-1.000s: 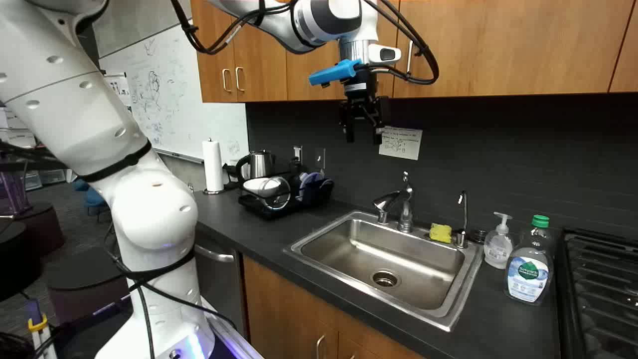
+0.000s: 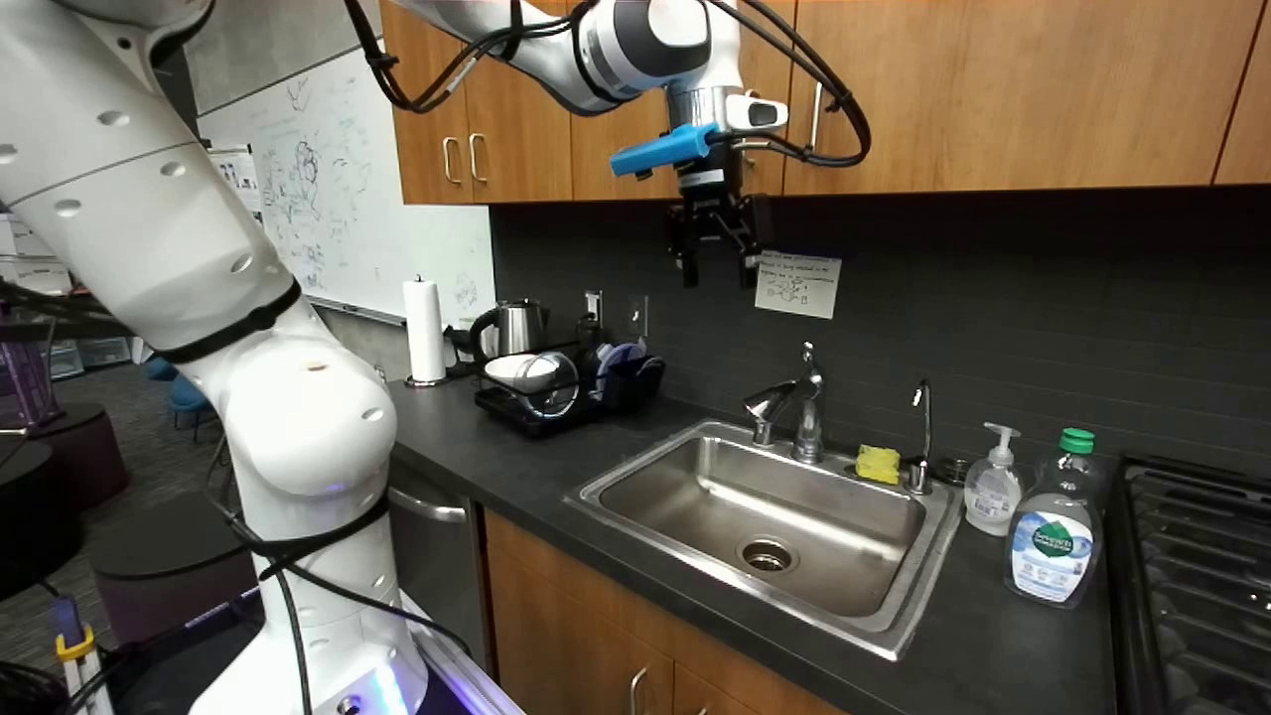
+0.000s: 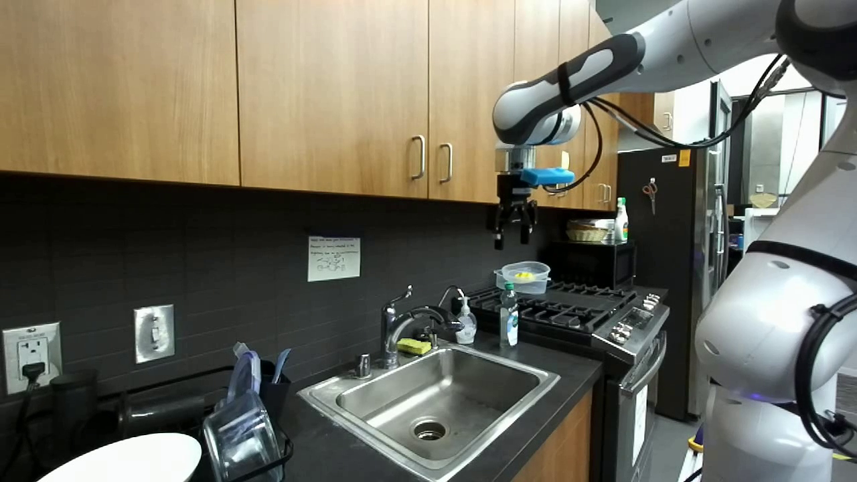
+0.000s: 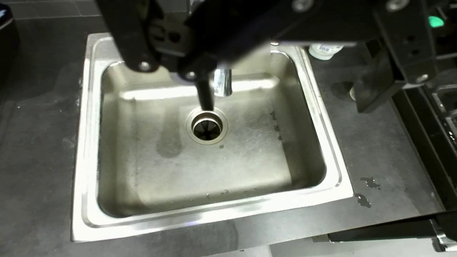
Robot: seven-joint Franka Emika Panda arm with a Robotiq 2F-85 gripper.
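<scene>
High over the sink, my gripper points downward with its fingers apart and nothing between them. Exterior view 2 shows the same gripper well clear of the counter. In the wrist view the sink basin is empty, and one dark finger overlaps the area just above the drain. A yellow sponge rests behind the sink, between the faucet and a small thin tap. The gripper's upper linkage hides most of the faucet in the wrist view.
Right of the sink stand a soap pump and a green-capped dish soap bottle, beside the stove. A loaded dish rack occupies the left counter. Wooden cabinets hang close behind the arm.
In exterior view 1 my gripper has shifted very slightly to the left. Its fingers remain apart, and the objects on the counter stay where they were.
</scene>
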